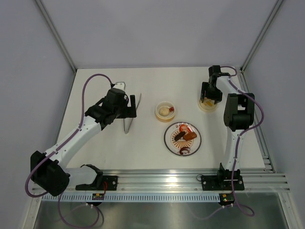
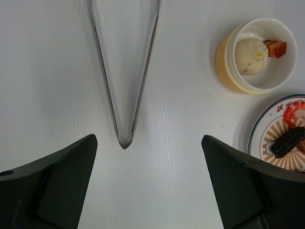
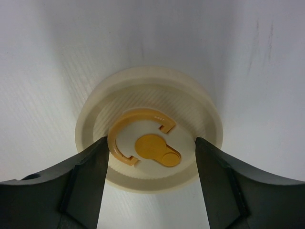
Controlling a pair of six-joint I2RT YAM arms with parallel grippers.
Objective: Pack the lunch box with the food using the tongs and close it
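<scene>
A round cream lid (image 3: 143,181) with a yellow latch piece (image 3: 150,147) lies on the right of the table. My right gripper is over it, part closed, fingertips at opposite sides of the inner piece; whether they grip it is unclear. A cream bowl (image 1: 165,109) holds a dumpling-like item (image 2: 250,57) and a red cube (image 2: 275,47). A patterned plate (image 1: 182,148) holds a dark item, a brown piece and red slices. My left gripper is open above the table, nothing between its fingers.
Metal tongs (image 2: 125,140) lie below my left gripper, left of the bowl. The middle back and front left of the table are clear.
</scene>
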